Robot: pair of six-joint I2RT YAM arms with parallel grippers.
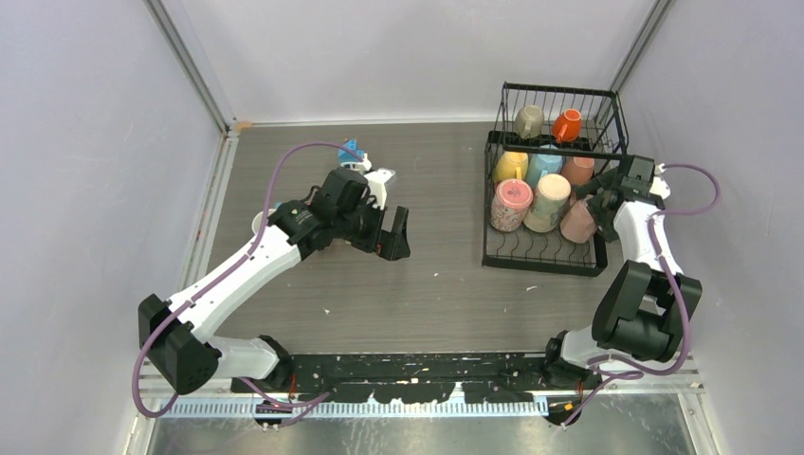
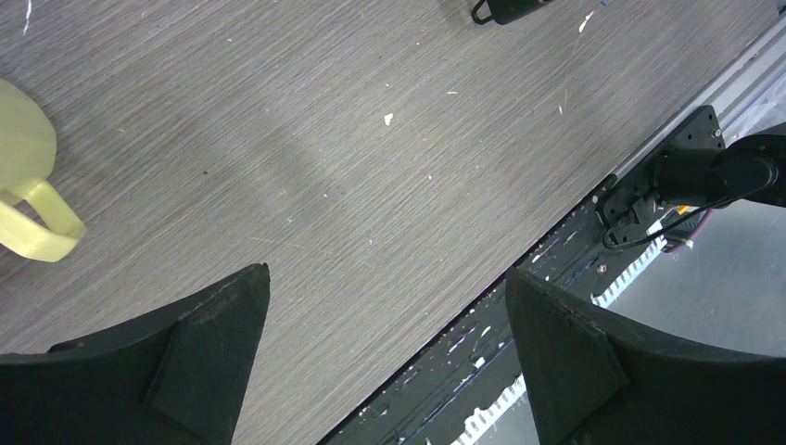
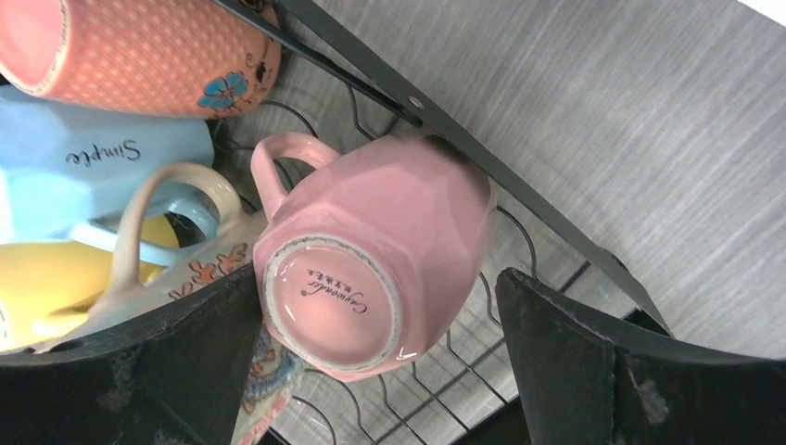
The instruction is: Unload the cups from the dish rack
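Note:
The black dish rack at the right of the table holds cups on two levels. On its lower level, at the right, leans a pink cup; my right gripper is open with its fingers to either side of that cup. A pink-lidded cup and a cream-based cup stand beside it. Behind them are a yellow cup, a blue cup and an orange-pink cup. The upper level carries a beige cup and an orange cup. Over the bare table, my left gripper stands open and empty.
Under the left arm, a white item and a blue item are partly hidden. A pale yellow cup shows in the left wrist view. The table's middle is clear. A rack rail runs close by the pink cup.

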